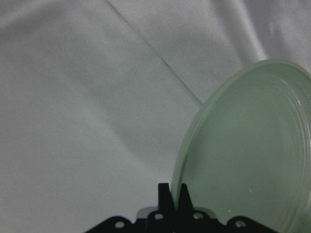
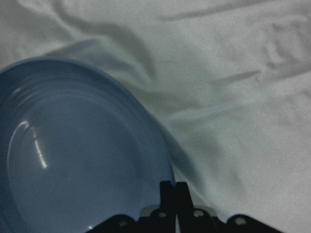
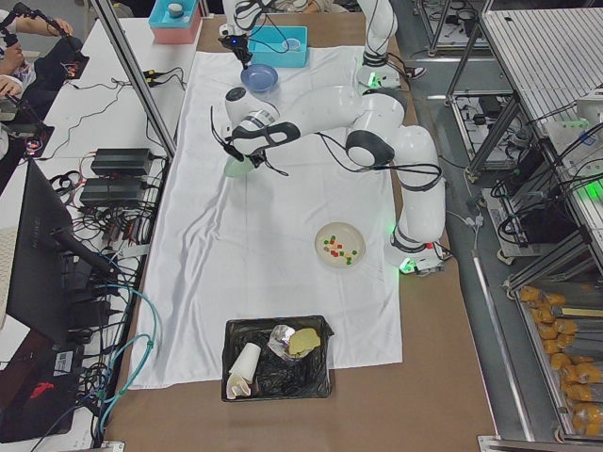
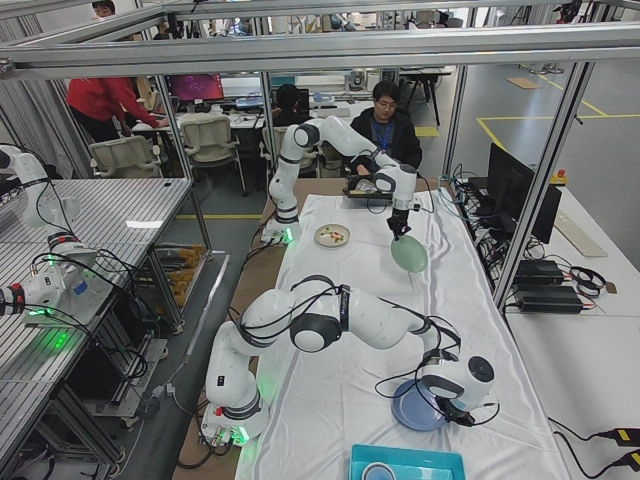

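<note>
My left gripper is shut on the rim of a pale green plate point(image 1: 248, 150), which hangs tilted over the white cloth, also seen in the right camera view as a green disc point(image 4: 410, 254). At the other end of the table, my right gripper is shut on the rim of a blue plate point(image 2: 82, 141), also visible in the right camera view point(image 4: 410, 410).
A cream plate point(image 3: 339, 231) with small red and green pieces lies on the cloth. A black lined bin point(image 3: 278, 386) holds cups, foil and a yellow item at one end. A turquoise tray point(image 4: 405, 465) stands at the other end. The middle cloth point(image 3: 236, 282) is clear.
</note>
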